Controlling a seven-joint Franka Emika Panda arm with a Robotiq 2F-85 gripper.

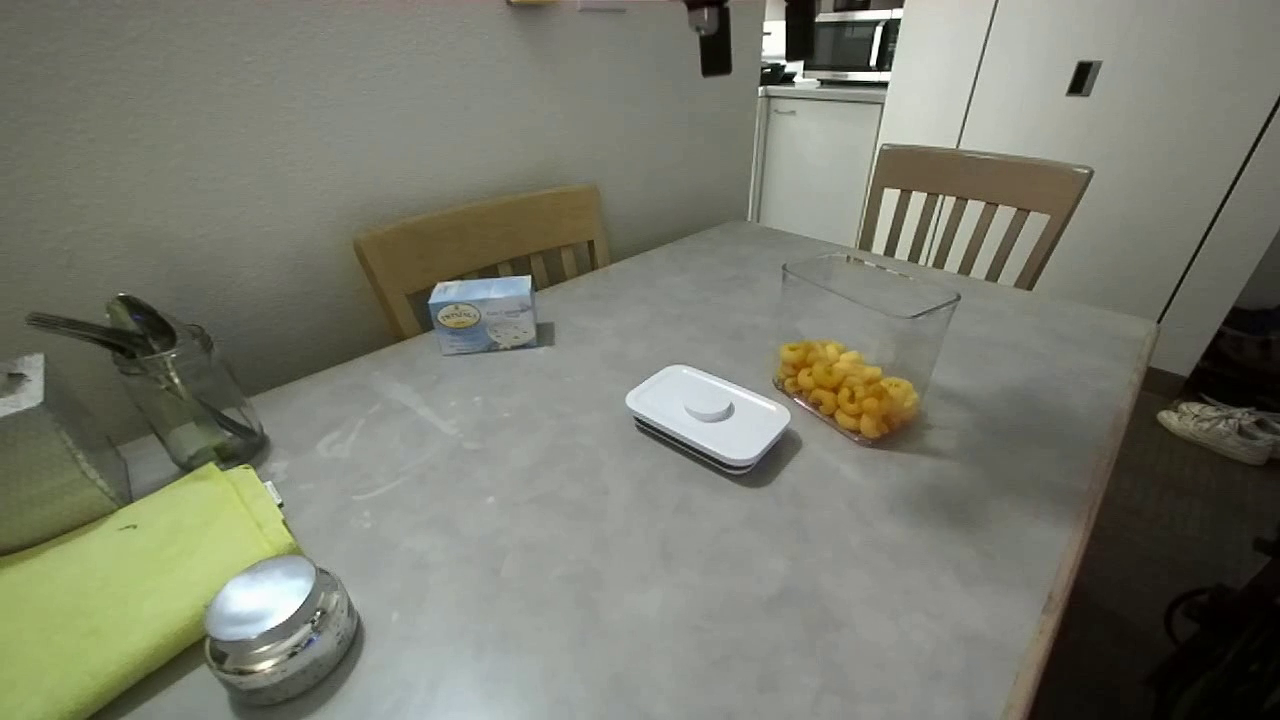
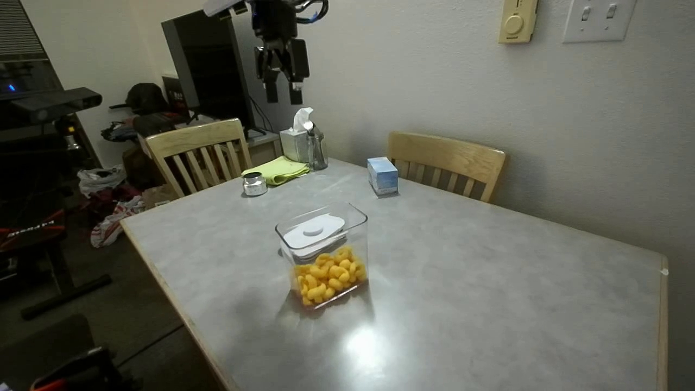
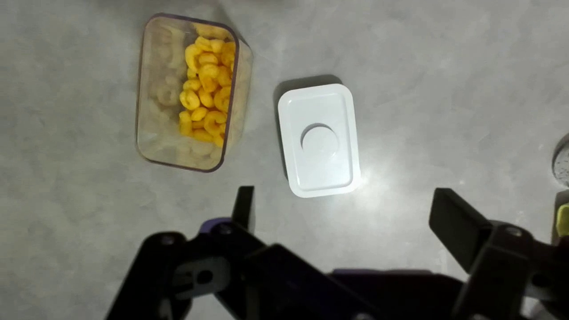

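Note:
High above the table hangs my gripper (image 2: 283, 98), its fingers (image 3: 244, 208) wide apart with only air between them. Below it in the wrist view lies a white rectangular lid (image 3: 341, 160) with a round knob, flat on the table. Beside the lid, a clear open-topped container (image 3: 160, 136) holds yellow pasta-like pieces (image 3: 205, 101) and stands upright. From the second exterior view, the container (image 2: 355, 228) is in front of the lid (image 2: 326, 228). Exterior view 1 catches just the gripper's fingertips at its top edge.
A blue tea box (image 1: 486, 316) stands near the wall. At one end are a silver-lidded jar (image 1: 282, 630), a yellow-green cloth (image 1: 144, 564), a glass jar with utensils (image 1: 192, 396) and a tissue box (image 2: 295, 144). Much of the grey table (image 2: 488, 293) is bare.

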